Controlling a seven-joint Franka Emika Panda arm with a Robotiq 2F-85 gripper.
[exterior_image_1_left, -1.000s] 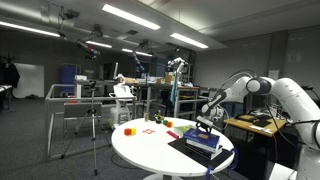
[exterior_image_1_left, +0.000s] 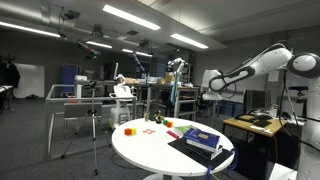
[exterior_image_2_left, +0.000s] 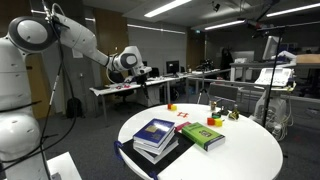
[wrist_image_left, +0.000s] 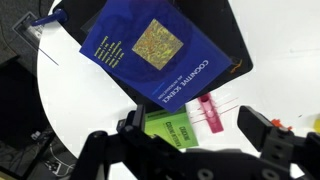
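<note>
A blue book (wrist_image_left: 160, 50) titled "Cognitive Science" lies on the black mat (wrist_image_left: 225, 25) in the wrist view. In exterior view 2 the blue book (exterior_image_2_left: 155, 132) tops a small stack with white page edges (exterior_image_2_left: 152, 150). A green book (exterior_image_2_left: 201, 137) lies just to the right of that stack. My gripper is open, its dark fingers (wrist_image_left: 262, 135) wide apart, with nothing held between them. It hangs well above the table, clear of the books; in exterior view 1 the gripper (exterior_image_1_left: 207, 95) is high above the stack.
The round white table (exterior_image_2_left: 245, 160) carries small red and yellow blocks (exterior_image_2_left: 214, 122) and other small items near its far side. Its front right part is bare in exterior view 2. A tripod (exterior_image_1_left: 94, 125) stands beside the table.
One second ago my arm reached low over the book stack. Over the last second it has risen from the table. The books look unmoved between the latest two exterior frames.
</note>
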